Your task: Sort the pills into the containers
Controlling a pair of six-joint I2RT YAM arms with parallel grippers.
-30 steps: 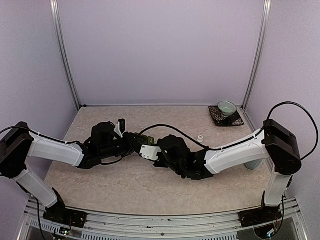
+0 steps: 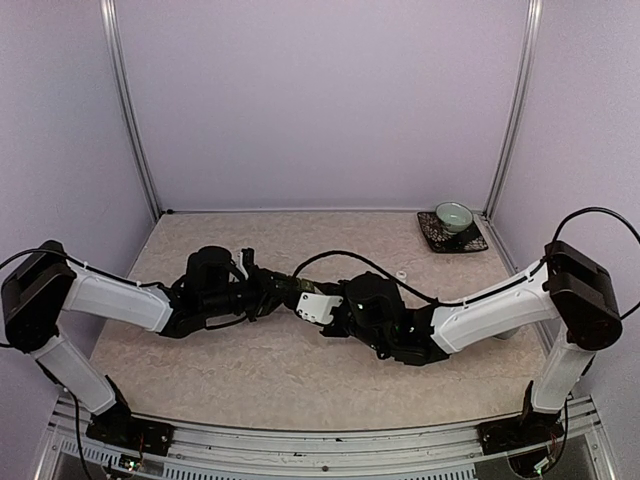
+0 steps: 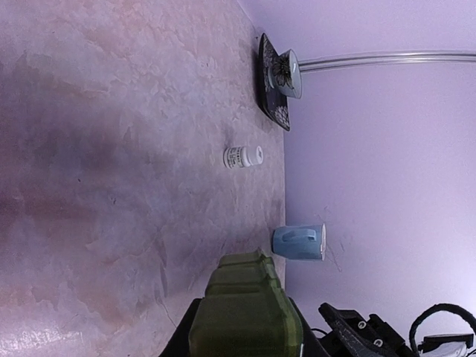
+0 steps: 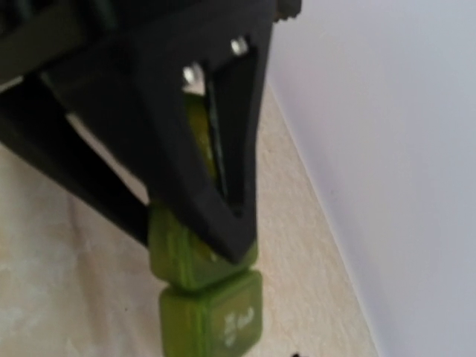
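A green translucent pill organiser [image 3: 245, 312] with several compartments is held in my left gripper [image 2: 270, 287], which is shut on it above the middle of the table. In the right wrist view its end compartments [image 4: 208, 320] show, with a black gripper's fingers around the organiser. My right gripper [image 2: 322, 308] is close against my left gripper and the organiser; whether it is open or shut is unclear. A white pill bottle [image 3: 236, 156] stands on the table behind the grippers, toward the right. Any pills are not visible.
A dark patterned tray [image 2: 440, 240] with a pale green bowl [image 2: 454, 215] sits at the back right. A blue mug [image 3: 296, 242] stands at the right, mostly behind the right arm in the top view. The left and front of the table are clear.
Since a second ago the right arm has shifted a little to the right and slightly toward the front. The left arm has moved only slightly.
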